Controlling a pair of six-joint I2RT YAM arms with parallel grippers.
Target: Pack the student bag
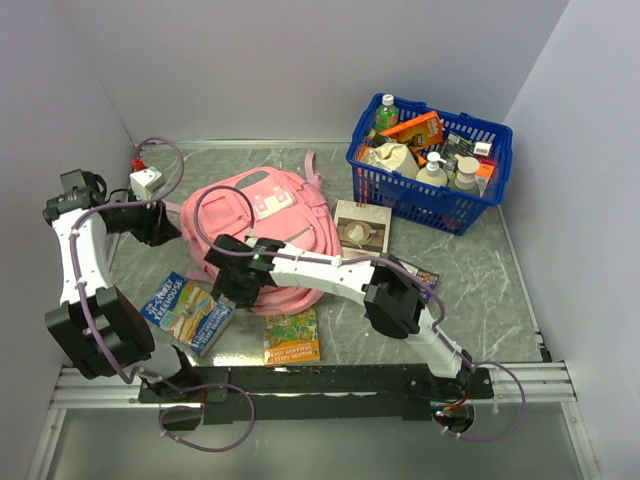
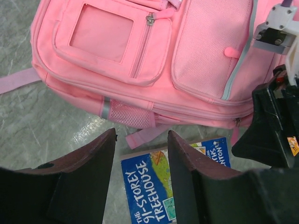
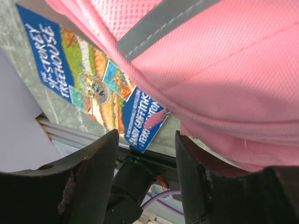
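A pink backpack (image 1: pixel 270 210) lies flat on the grey table, zips and pockets upward. My left gripper hangs at its left side, fingers apart and empty, above the bag's edge and a blue Treehouse book (image 2: pixel 147 186). My right gripper is low over the bag's lower-left part, fingers apart with nothing between them. Below it a pink zip pull (image 3: pixel 155 119) hangs over the same book (image 3: pixel 96 88). A second, green-orange book (image 1: pixel 291 338) lies at the front edge, partly beside the bag.
A blue basket (image 1: pixel 430 210) full of bottles, boxes and packets stands back right. A brown-white book (image 1: pixel 362 222) and a purple book (image 1: pixel 425 275), partly behind the right arm, lie right of the bag. Walls surround the table.
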